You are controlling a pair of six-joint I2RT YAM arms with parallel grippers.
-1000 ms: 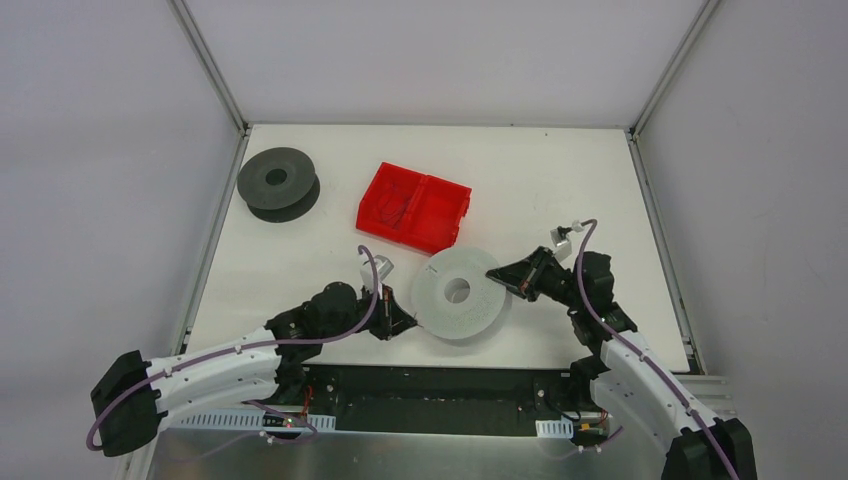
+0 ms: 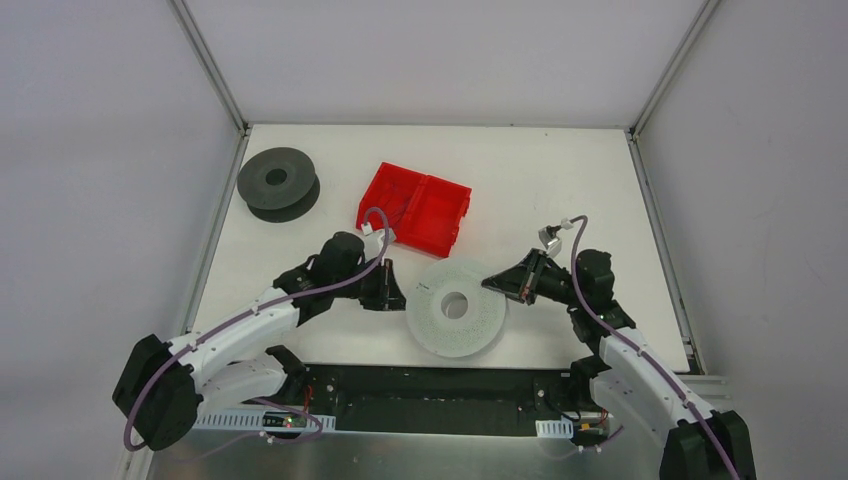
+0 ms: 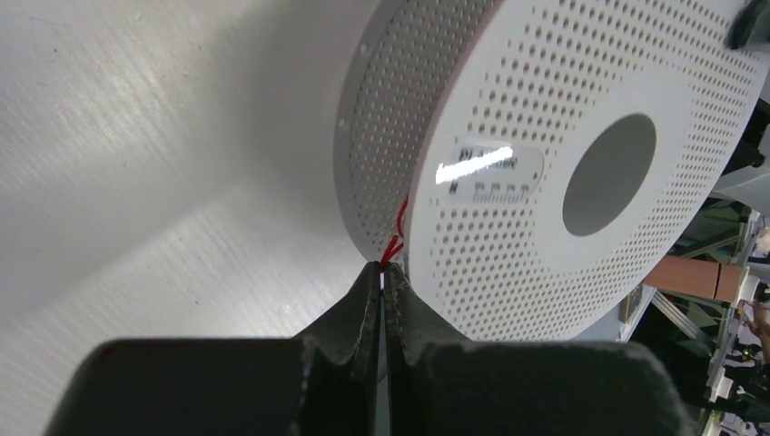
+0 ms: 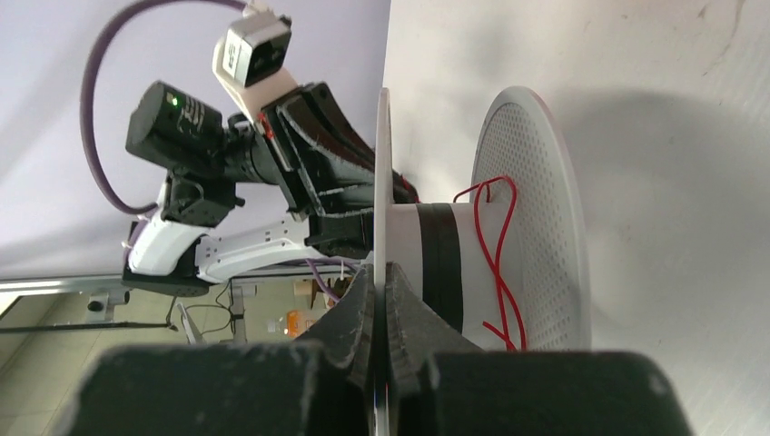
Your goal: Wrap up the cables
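Observation:
A white perforated spool (image 2: 440,335) is held off the table between my arms. In the right wrist view, my right gripper is shut on the near flange (image 4: 383,173) of the spool. A red cable (image 4: 497,263) lies loosely looped around the white core, beside a black band. At the left side of the spool stands my left gripper (image 2: 404,304). In the left wrist view, its fingertips are shut on the thin red cable (image 3: 392,247), which runs up into the gap between the two flanges.
An open red box (image 2: 432,212) lies just behind the spool, with something thin in its left half. A dark grey spool (image 2: 277,178) rests at the back left. The back right of the white table (image 2: 550,165) is clear.
My left gripper has moved a little to the left and toward the back of the table. The spool has shifted slightly toward the front edge with my right gripper.

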